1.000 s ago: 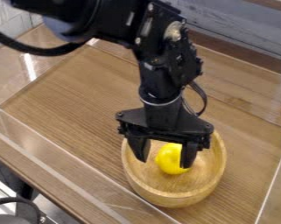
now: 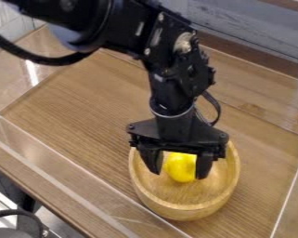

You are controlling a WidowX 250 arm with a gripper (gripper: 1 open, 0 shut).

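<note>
A yellow round object point(image 2: 182, 168) sits in a round wooden bowl point(image 2: 176, 204). My black gripper point(image 2: 177, 165) is lowered into the bowl, open, with its fingers on either side of the yellow object. The gripper's body hides part of the object and the back of the bowl.
The wooden table point(image 2: 67, 112) is clear to the left and behind. A white wall runs along the back. A cable and white framework show at the lower left edge.
My gripper has moved slightly down over the yellow object, which is now more covered by it. The bowl looks unmoved.
</note>
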